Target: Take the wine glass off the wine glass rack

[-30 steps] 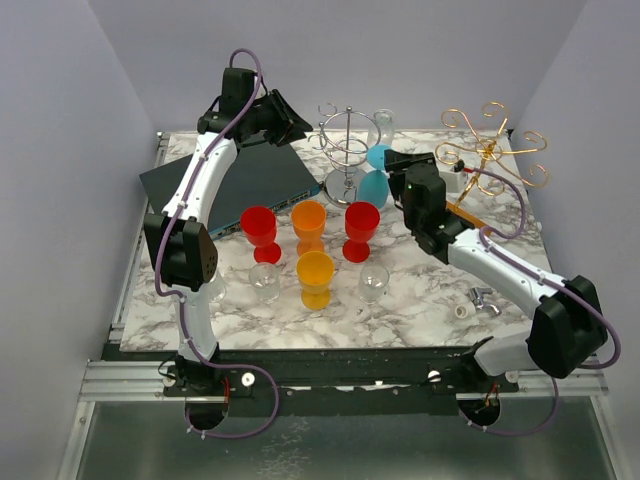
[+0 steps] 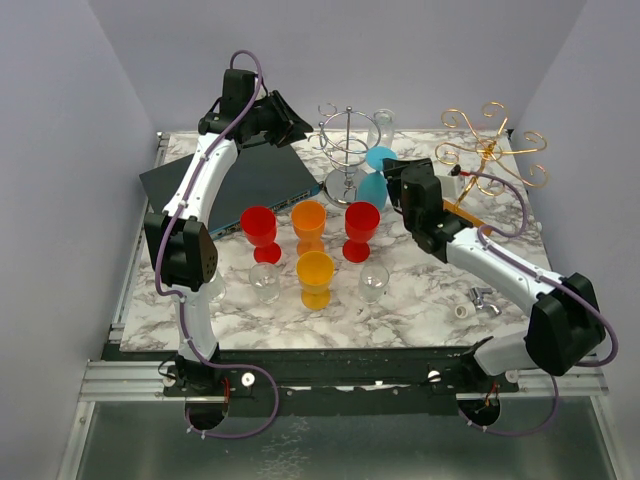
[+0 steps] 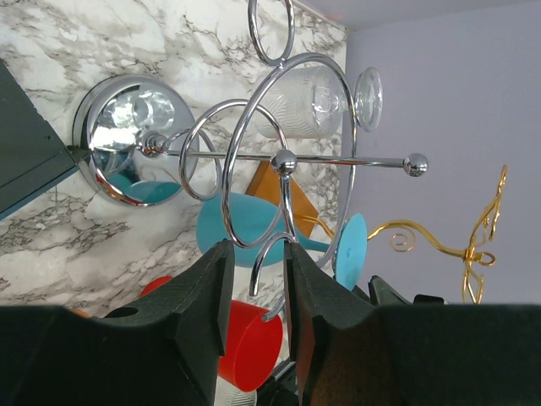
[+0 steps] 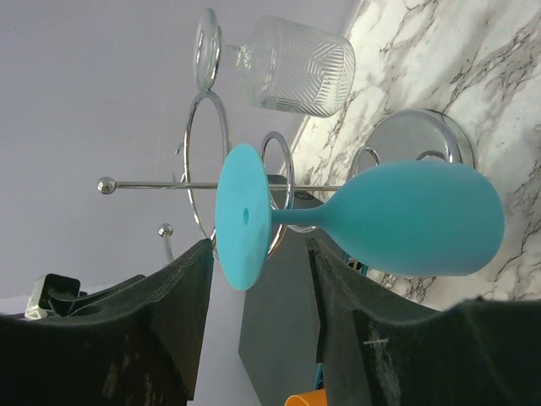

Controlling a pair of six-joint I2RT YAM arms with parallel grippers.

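A teal wine glass [image 4: 414,218] hangs upside down from the chrome rack [image 2: 350,140], its round foot [image 4: 243,216] up at the hooks and its bowl below. In the right wrist view my right gripper is part open, its fingertips just short of the teal foot and stem, with nothing held between them. From above, that gripper [image 2: 390,168] comes in from the right side of the glass. My left gripper faces the rack from the left, open, with a chrome hook [image 3: 269,262] showing beyond the gap between its fingers.
A clear glass [image 2: 382,128] also hangs on the rack. Red [image 2: 361,230], orange [image 2: 309,224] and clear glasses stand close in front. A gold rack [image 2: 488,150] is at the back right, and a dark board [image 2: 230,190] lies at left.
My right arm shifted slightly left, close to the teal glass. My left arm has barely moved, and the glasses stay where they were.
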